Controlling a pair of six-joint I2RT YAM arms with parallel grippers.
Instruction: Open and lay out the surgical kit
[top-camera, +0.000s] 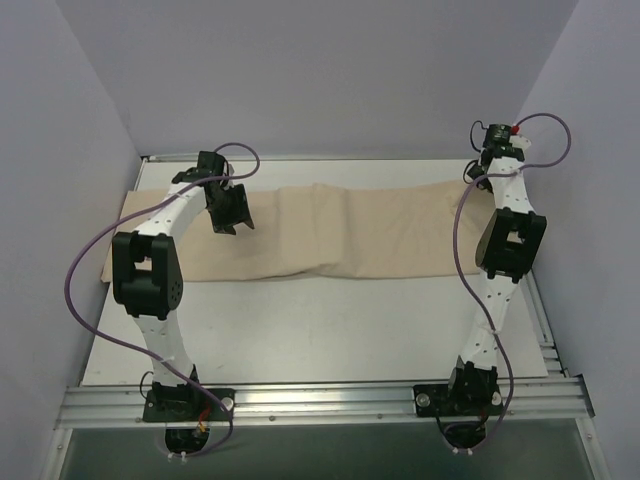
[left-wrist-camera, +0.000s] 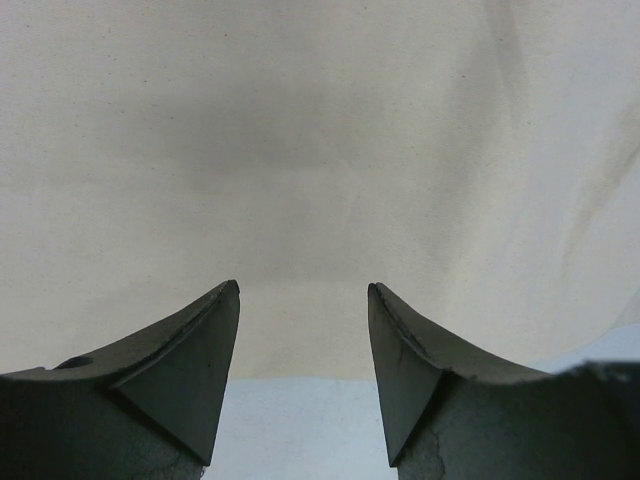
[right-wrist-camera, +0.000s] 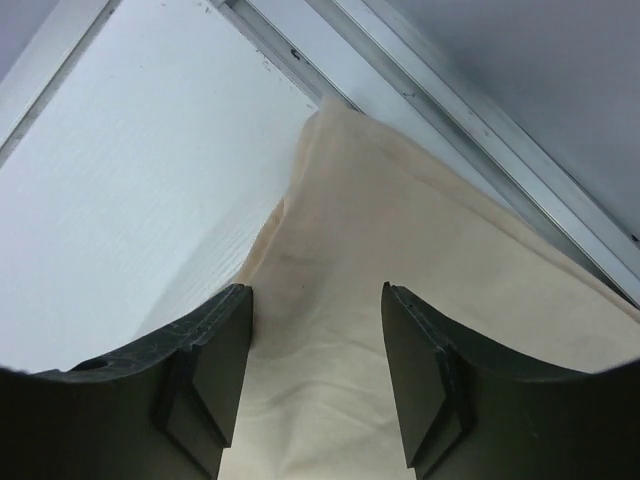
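A long beige cloth (top-camera: 390, 230) lies spread across the white table, creased near the middle. My left gripper (top-camera: 228, 225) hovers over its left part, fingers apart with nothing between them; the left wrist view shows plain cloth (left-wrist-camera: 300, 180) below. My right gripper (top-camera: 480, 170) is at the far right end of the cloth. In the right wrist view its fingers stand apart above a corner of the cloth (right-wrist-camera: 350, 160), whose folded edge runs behind the left finger. No instruments are visible.
The white table (top-camera: 320, 330) is bare in front of the cloth. A metal rail (right-wrist-camera: 450, 120) runs along the table's right edge, with grey walls at the back and sides.
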